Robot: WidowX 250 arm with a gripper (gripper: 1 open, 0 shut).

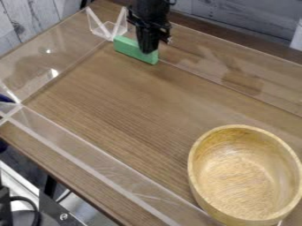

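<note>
The black robot gripper (148, 41) reaches down from the top centre, its tip at a green block (132, 50) lying on the wooden table (130, 132). Its fingers are small and dark, so whether they are open or shut is unclear. A clear, thin plastic piece (105, 24) is just left of the gripper, behind the block.
A large round cream bowl (242, 172) sits at the lower right. Transparent plastic edging runs along the table's left side, with dark cables beyond it at the lower left. The middle and far right of the table are clear.
</note>
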